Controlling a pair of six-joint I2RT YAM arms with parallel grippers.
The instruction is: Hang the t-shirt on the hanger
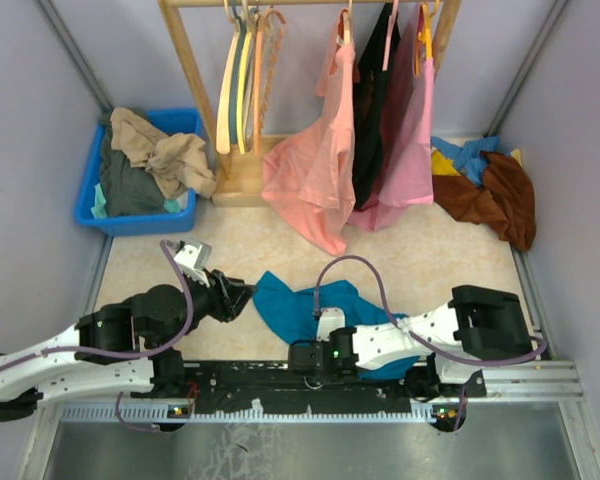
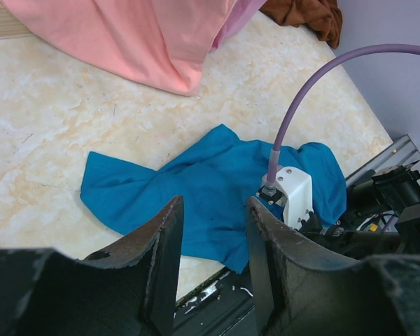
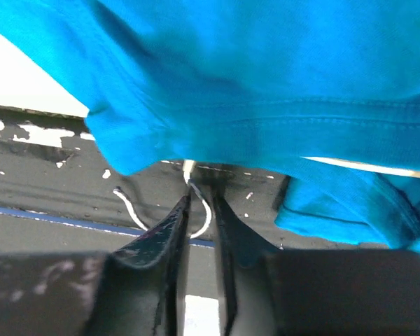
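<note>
A blue t-shirt (image 1: 280,310) lies flat on the floor at the front, partly covered by my right arm in the top view. At its edge in the right wrist view, the white wire hook (image 3: 208,213) of a hanger sticks out; a pale strip of the hanger (image 3: 367,166) shows beside the cloth, the rest hidden. Over the hook, my right gripper is open by a narrow gap, and the wire runs in view between its fingertips. My left gripper stands open and empty, left of the shirt and above the floor.
Several empty hangers (image 1: 242,85) and hung clothes (image 1: 315,165) fill the rack at the back. To its left is a blue bin (image 1: 87,205) of clothes; a brown cloth pile (image 1: 495,200) lies on the right. Bare floor (image 1: 230,240) separates the rack from the shirt.
</note>
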